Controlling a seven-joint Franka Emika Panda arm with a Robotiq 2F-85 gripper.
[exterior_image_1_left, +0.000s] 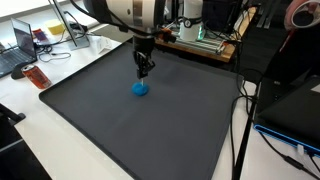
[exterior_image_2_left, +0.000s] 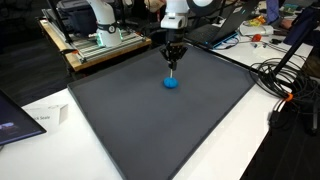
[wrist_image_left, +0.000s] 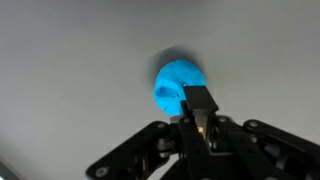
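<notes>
A small, round, bright-blue object (exterior_image_1_left: 140, 88) is held by its stick in my gripper, just above the dark table. It appears again in exterior view 2 as a blue object (exterior_image_2_left: 170, 83) and in the wrist view as a crumpled-looking blue shape (wrist_image_left: 175, 76). Directly above it is my gripper (exterior_image_1_left: 142, 69), pointing down with its fingers together. A short thin pale stick (exterior_image_2_left: 171, 73) shows between the fingertips and the blue object. In the wrist view the dark fingers (wrist_image_left: 199, 99) cover the blue object's lower right edge and hide most of the stick. The stick touches the blue object.
The grey-black table top (exterior_image_1_left: 150, 130) is clear around the blue object. Off to the left stand an orange can (exterior_image_1_left: 36, 76) and a laptop (exterior_image_1_left: 24, 38). Cables (exterior_image_2_left: 285, 80) hang near the table's right edge in exterior view 2.
</notes>
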